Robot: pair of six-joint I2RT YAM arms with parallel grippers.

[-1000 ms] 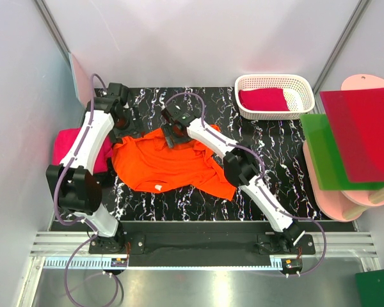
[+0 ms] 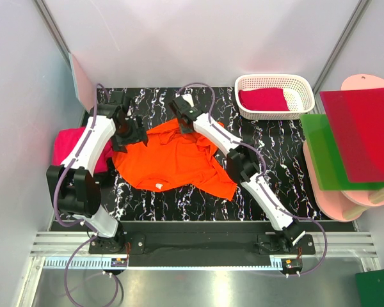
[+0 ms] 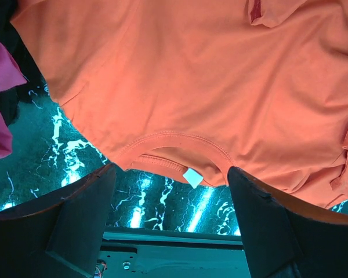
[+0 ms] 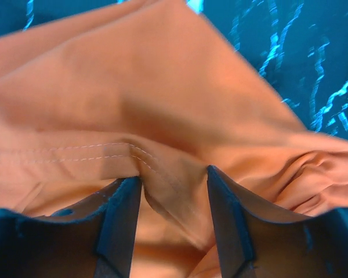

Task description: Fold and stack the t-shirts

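An orange t-shirt (image 2: 163, 163) lies spread with wrinkles across the dark marbled table, its collar (image 3: 168, 139) toward the front edge with a small pale tag (image 3: 192, 177). My left gripper is open above the collar side, nothing between its fingers. At the shirt's back right, my right gripper has its fingers part way apart, with a stitched fold (image 4: 168, 179) of the orange cloth lying between them. The folded cloth partly hides the left finger's tip in the right wrist view.
Crimson-pink cloth (image 2: 64, 146) is heaped at the far left, beside the left arm. At the back right stands a white basket (image 2: 269, 115) holding a folded red cloth (image 2: 262, 100). Bare table (image 2: 278, 173) lies right of the shirt.
My left gripper has come slightly forward and right over the shirt, and the cloth beneath looks flatter. The right gripper has shifted a little right and back.
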